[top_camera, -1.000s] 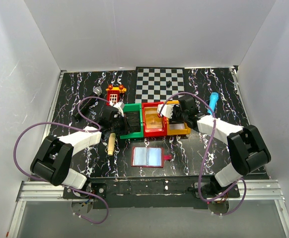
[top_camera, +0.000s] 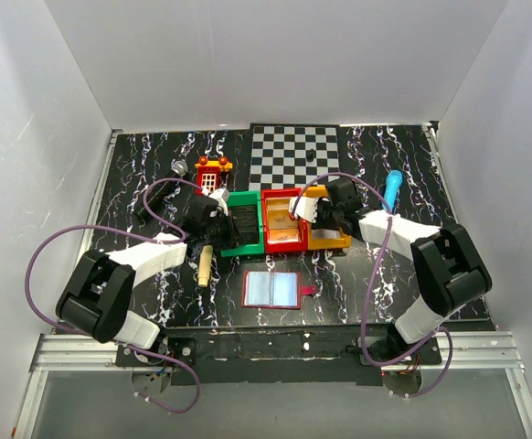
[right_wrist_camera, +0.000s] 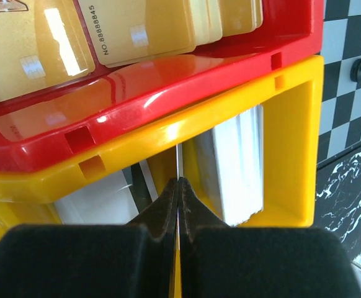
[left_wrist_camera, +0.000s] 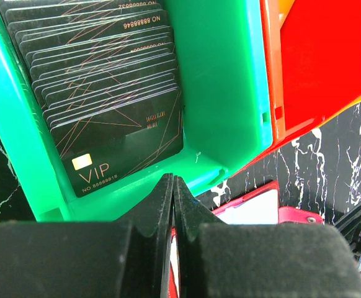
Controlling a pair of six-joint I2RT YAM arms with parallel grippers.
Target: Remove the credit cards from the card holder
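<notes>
An open red card holder point(top_camera: 272, 289) with clear sleeves lies near the front of the table; part of its pale sleeve point(left_wrist_camera: 255, 208) shows in the left wrist view. Black VIP cards point(left_wrist_camera: 115, 112) lie fanned in a green box, with my left gripper shut at its near rim, nothing between the fingers. Over the yellow box my right gripper is shut on a thin white card point(right_wrist_camera: 180, 162), seen edge-on. White cards stand on both sides of it: a stack point(right_wrist_camera: 239, 167) to the right, others point(right_wrist_camera: 100, 202) to the left.
The green box point(top_camera: 245, 198), red box point(top_camera: 281, 193) with gold cards point(right_wrist_camera: 140, 28), and yellow box point(top_camera: 335, 243) stand side by side. A chessboard point(top_camera: 289, 151) lies behind them. A microphone point(top_camera: 164, 187) and a red-yellow toy point(top_camera: 211, 171) are left, a blue object point(top_camera: 392, 186) right.
My right arm has shifted slightly, with its gripper still at the yellow box. The left arm and card holder look unmoved.
</notes>
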